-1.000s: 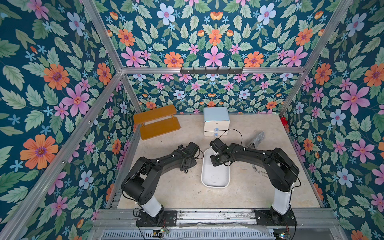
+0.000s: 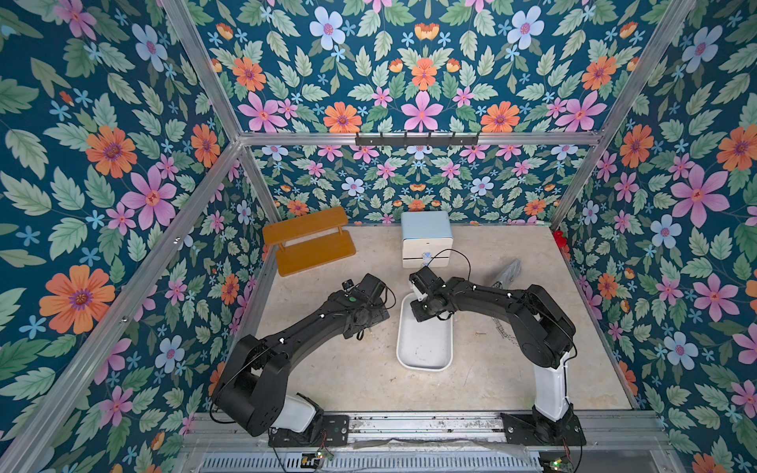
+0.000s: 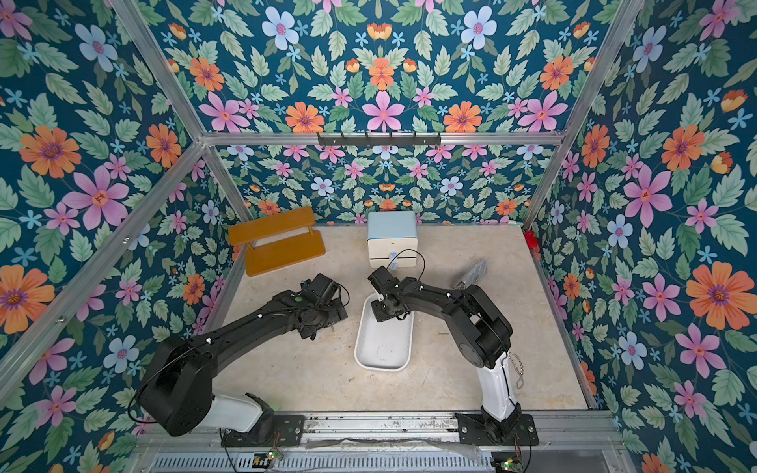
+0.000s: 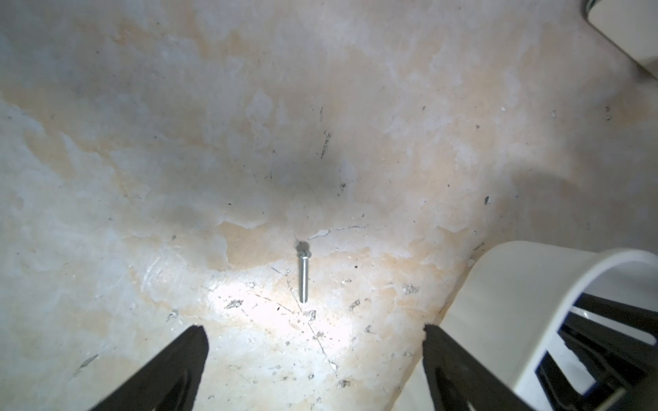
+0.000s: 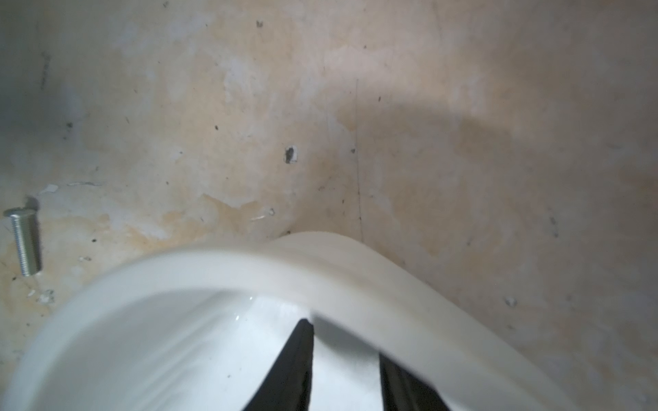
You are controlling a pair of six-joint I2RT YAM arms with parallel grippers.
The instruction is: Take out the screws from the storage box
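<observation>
A silver screw lies on the table left of the white tray; the right wrist view shows it too, outside the tray's rim. My left gripper is open above the table, the screw between and beyond its fingertips, nothing held. My right gripper is part open down inside the tray's far end, close to the rim, with nothing seen between its fingers. The storage box, cream with a light blue top, stands at the back middle behind the tray.
A wooden stand sits at the back left. A grey crumpled item and chain lie right of the tray, partly behind the right arm. Free table lies at the front left and front right.
The left arm's elbow has swung outward toward the front left, its gripper shifting slightly left. My right gripper has moved a little back and left at the tray's far end.
</observation>
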